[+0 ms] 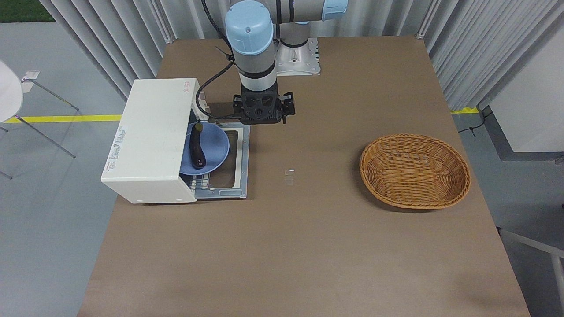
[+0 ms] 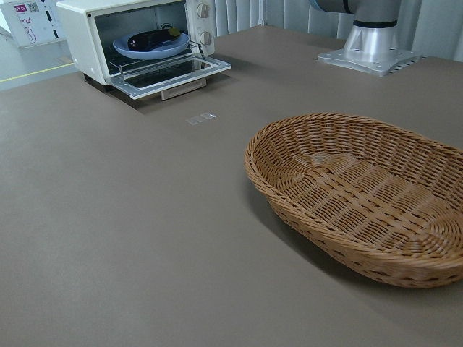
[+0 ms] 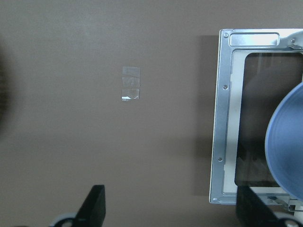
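Note:
A white toaster oven (image 1: 142, 137) sits at the left with its glass door (image 2: 170, 76) lowered. A blue plate (image 1: 214, 148) rests in its opening, a dark eggplant (image 1: 196, 148) lying on it. At the right is an empty woven basket (image 1: 415, 171). My gripper hangs above the table by the oven's back corner; in the wrist view its fingers stand wide apart at the bottom edge, nothing between them, with part of the plate to the right.
The table (image 1: 317, 253) is clear in front and between oven and basket, apart from small clear tape pieces (image 3: 130, 82). The arm's base (image 1: 298, 60) stands at the back.

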